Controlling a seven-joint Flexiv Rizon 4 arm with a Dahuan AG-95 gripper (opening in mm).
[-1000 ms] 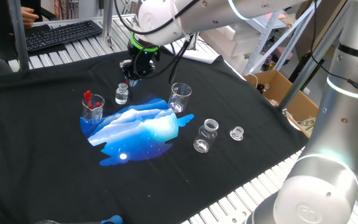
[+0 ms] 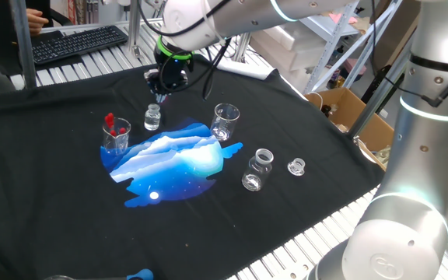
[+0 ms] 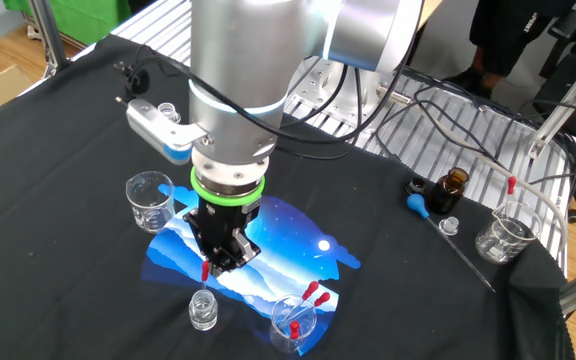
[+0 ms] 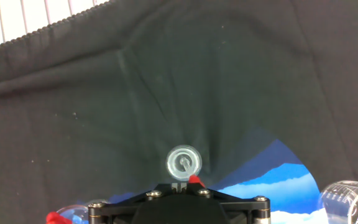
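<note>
In the wrist view my gripper has its fingertips close together, and no clear gap shows between them. A red-ended thin stick shows right beside the tips, partly hidden by the gripper; whether they hold it I cannot tell. Below lies the mouth of a small clear glass bottle, with part of a stick visible in it. Exterior view 2 has the red end just above this bottle, left of the gripper. From exterior view 1, the gripper hangs over the upright bottle.
A beaker with several red-ended sticks stands near the bottle. An empty beaker, a larger jar and a glass stopper stand to the right. A brown bottle and another beaker sit farther off. Black cloth is otherwise largely clear.
My gripper has shifted slightly left and a little upward in exterior view 1, staying near the small bottle. The glassware on the cloth has not moved.
</note>
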